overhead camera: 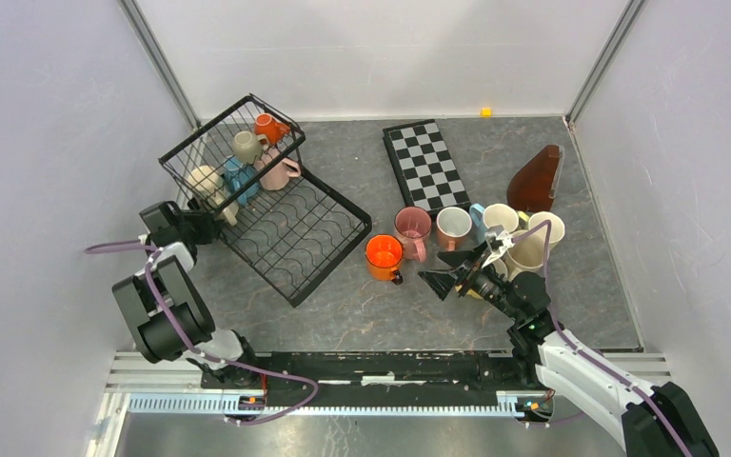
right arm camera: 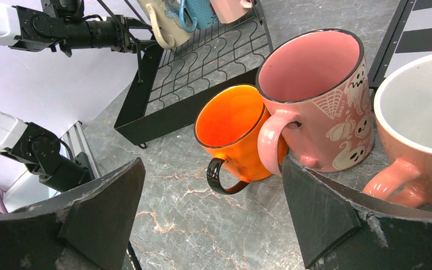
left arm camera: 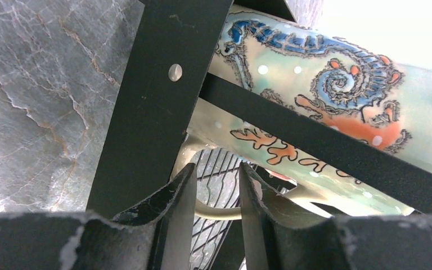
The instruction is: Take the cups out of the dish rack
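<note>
A cream cup with a blue and orange seahorse pattern (left arm camera: 365, 90) stands upside down on the rack's lower level, behind a black bar. My left gripper, at the rack's left side, is part open around the cup's looped handle (left arm camera: 219, 212); I see no firm grip. The black wire dish rack (overhead camera: 333, 257) also holds a blue cup (overhead camera: 239, 179), a pink cup (overhead camera: 277, 171), a grey-green cup (overhead camera: 247, 146), an orange-red cup (overhead camera: 269, 129) and another cream cup (overhead camera: 205, 179). My right gripper stands open and empty near the unloaded cups.
On the counter stand an orange cup (right arm camera: 233, 129), a pink ghost cup (right arm camera: 320, 107), a white-and-peach cup (right arm camera: 422, 135) and several others by my right arm. Behind them are a checkerboard (overhead camera: 428, 167) and a brown container (overhead camera: 536, 179). The rack's front half is empty.
</note>
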